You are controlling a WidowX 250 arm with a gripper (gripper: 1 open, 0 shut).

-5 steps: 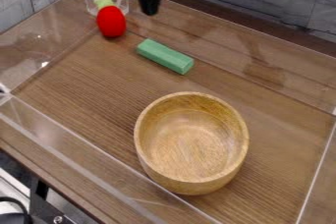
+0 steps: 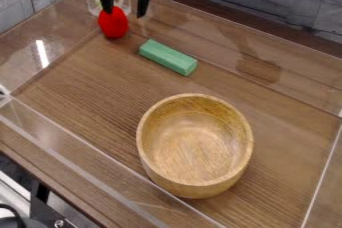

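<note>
The gripper is at the top of the view, dark and small, just above a red rounded object point(image 2: 114, 24); its two fingers are wide open. A pale crumpled or clear item behind the red object is partly hidden. A green rectangular bar point(image 2: 167, 58) lies on the wooden table point(image 2: 80, 102), right of and below the red object.
A large yellow round bowl point(image 2: 194, 144) occupies the lower middle of the table. The right side and left middle of the table are clear. Table edges show at the left and bottom.
The gripper has moved left, from above the area right of the red object to above the red object. The green bar and bowl are unchanged.
</note>
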